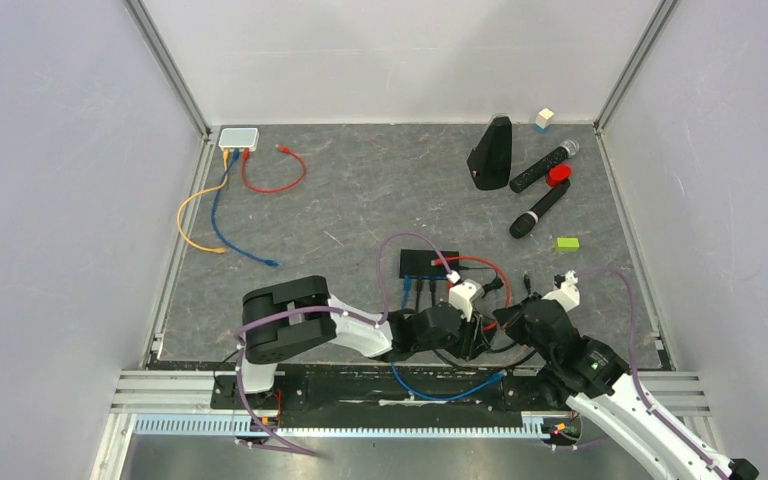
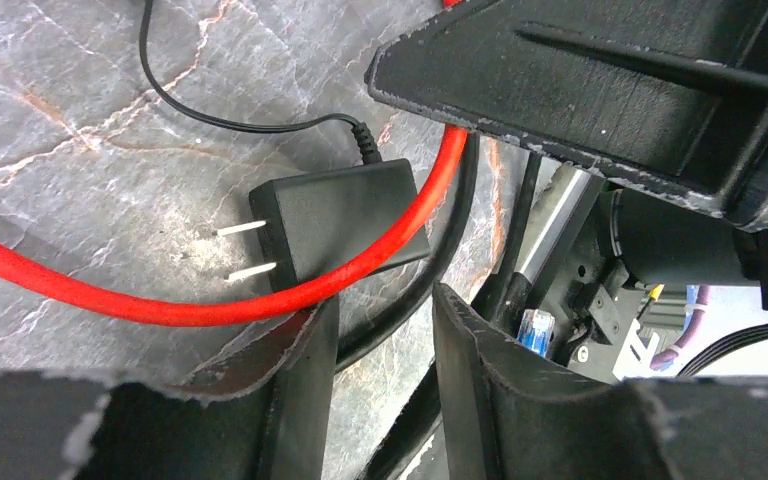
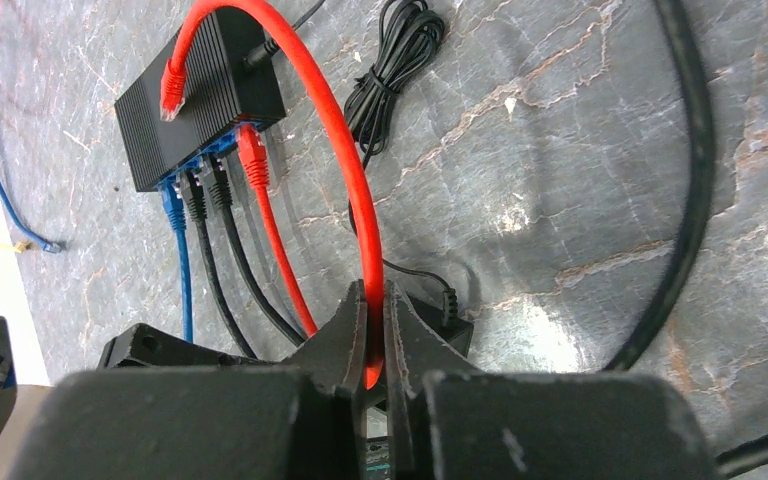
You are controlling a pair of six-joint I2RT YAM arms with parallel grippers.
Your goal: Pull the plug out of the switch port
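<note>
The black switch (image 3: 200, 105) has blue, black and red cables in its ports. A loose red plug (image 3: 172, 85) hangs over its top. My right gripper is shut on that red cable (image 3: 340, 140). My left gripper stands part open just above the red cable (image 2: 140, 305) and the black power adapter (image 2: 335, 220), near the right gripper. In the top view both grippers crowd the near edge below the switch (image 1: 415, 262).
A white box (image 1: 239, 135) with cables is at back left. A black stand (image 1: 490, 160), microphones (image 1: 535, 215) and small blocks (image 1: 567, 244) are at back right. The middle of the floor is clear.
</note>
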